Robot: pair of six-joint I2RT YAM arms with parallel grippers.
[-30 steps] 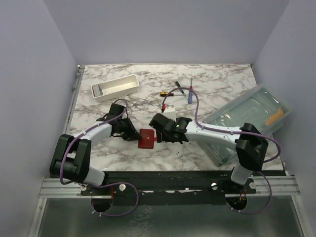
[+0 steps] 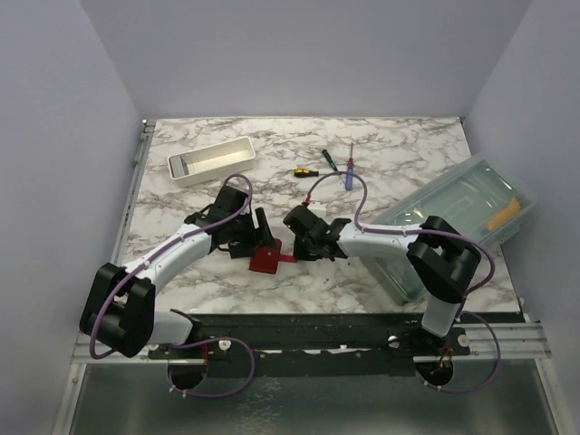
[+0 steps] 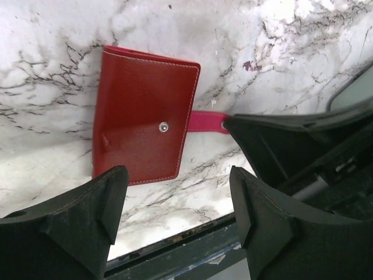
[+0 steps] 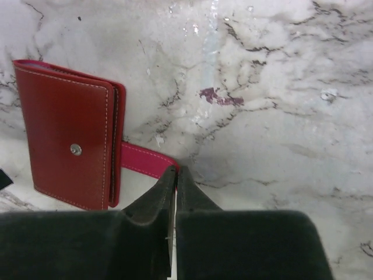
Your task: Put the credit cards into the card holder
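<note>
The dark red card holder (image 2: pixel 265 260) lies folded on the marble table, with a metal snap on its face and a pink-red strap (image 3: pixel 207 121) out to the right. Above its near part, my left gripper stands open, fingers apart and empty. At the strap's free end my right gripper is shut, the strap's tip running in between its fingertips. No credit card can be made out clearly; a small white item (image 2: pixel 317 209) is partly hidden behind the right gripper.
A white tray (image 2: pixel 211 161) stands at the back left. Several screwdrivers, among them a blue-handled one (image 2: pixel 349 177), lie at the back middle. On the right a large clear bin (image 2: pixel 453 208) takes up room. Front left table is bare.
My left gripper has opened wider and moved right, over the card holder. The right gripper has shifted slightly and shut at the strap. The holder is turned a little.
</note>
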